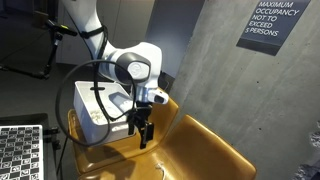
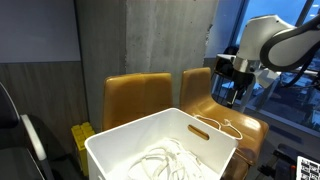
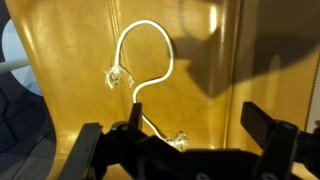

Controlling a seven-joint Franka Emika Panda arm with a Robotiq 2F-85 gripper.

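Observation:
A white cord (image 3: 170,66) with frayed ends lies in an S-curve on a tan chair seat (image 3: 90,30); one end comes close to my gripper in the wrist view. My gripper is above that seat, its fingers wide apart and nothing between them. In exterior view 1 the gripper (image 1: 143,134) hangs over the chairs, and only a bit of the cord (image 1: 161,168) shows. A white bin (image 2: 130,135) holds a heap of white rope (image 2: 170,160). Exterior view 2 shows the cord (image 2: 232,129) on the seat beyond the bin.
Brown chairs (image 1: 205,150) stand in a row along a grey concrete wall (image 1: 230,85). A checkered board (image 1: 20,152) is at the left. Behind the arm is the white bin (image 1: 92,118), partly hidden by it. Open seat surrounds the cord.

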